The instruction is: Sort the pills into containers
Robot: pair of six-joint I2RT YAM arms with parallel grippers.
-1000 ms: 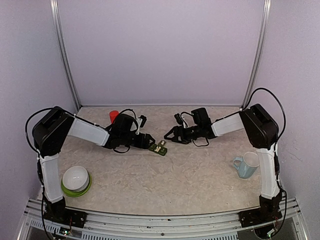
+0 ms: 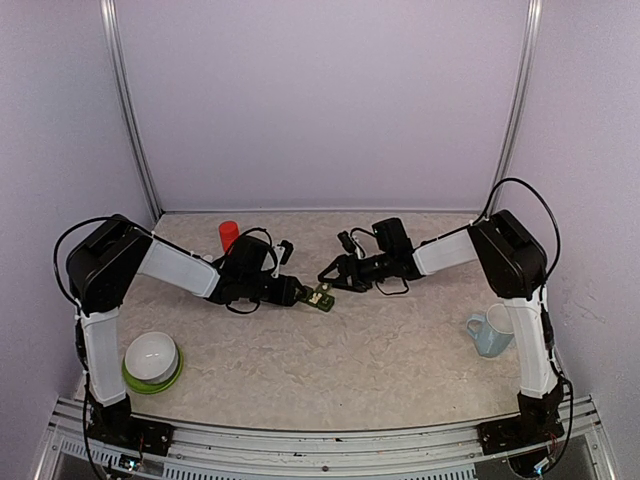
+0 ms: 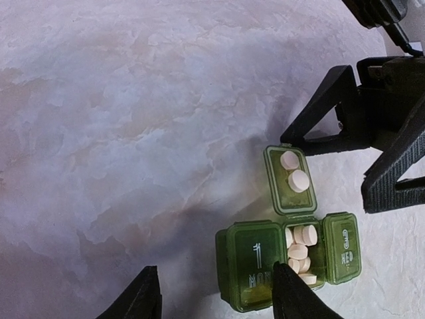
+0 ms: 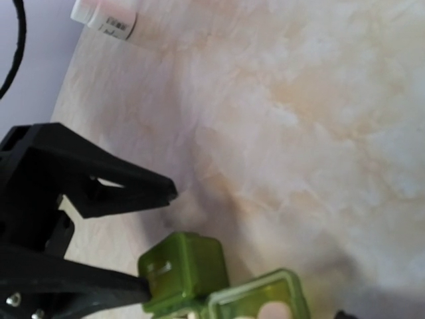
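Observation:
A green pill box lies mid-table between my two grippers. In the left wrist view its middle compartment is open and holds several white pills; two more pills rest on the raised lid. The end boxes marked MON and WED have their lids closed. My left gripper is part open, one fingertip over the MON box and nothing seen held. My right gripper is also open, its lower fingertip at a closed green end box. In the left wrist view, one right finger reaches close to the raised lid's edge.
A red cylinder stands behind the left arm. At front left, a white bowl sits on a green plate. A light blue mug stands at the right. The front middle of the table is bare.
My right gripper has shifted left and closer to the pill box. The left gripper has moved slightly, lower toward the box's left end. The box stays in place.

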